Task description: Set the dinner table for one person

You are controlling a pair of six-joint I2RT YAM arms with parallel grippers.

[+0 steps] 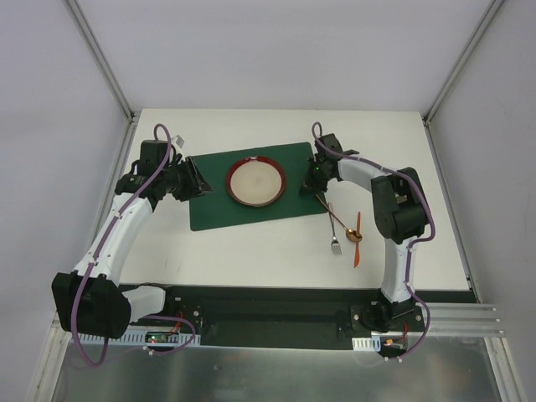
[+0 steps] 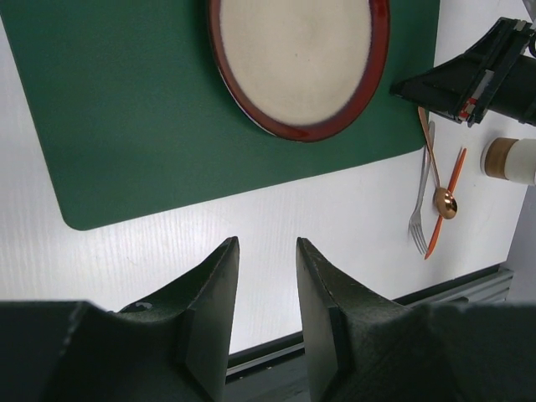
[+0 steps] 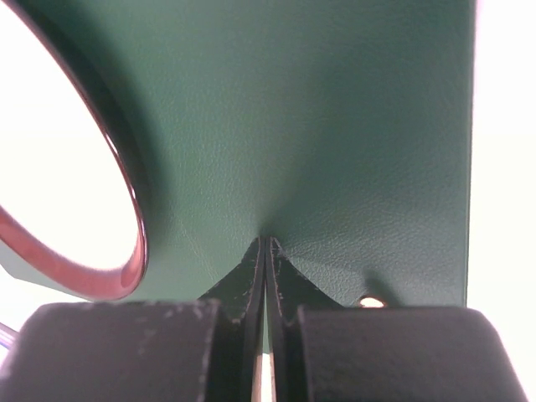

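A green placemat (image 1: 218, 213) lies on the white table, carrying a red-rimmed plate (image 1: 255, 181). My right gripper (image 1: 310, 186) is shut, its tips pressed on the mat right of the plate; the mat is dimpled there in the right wrist view. My left gripper hangs above the left end of the mat, fingers apart and empty. A fork (image 1: 334, 243), a copper spoon (image 1: 353, 236) and an orange knife (image 1: 357, 255) lie to the right, the spoon's handle reaching beside or under my right gripper.
The table's front (image 1: 251, 272) and back strips are bare. Walls and rails border the table on the sides and back.
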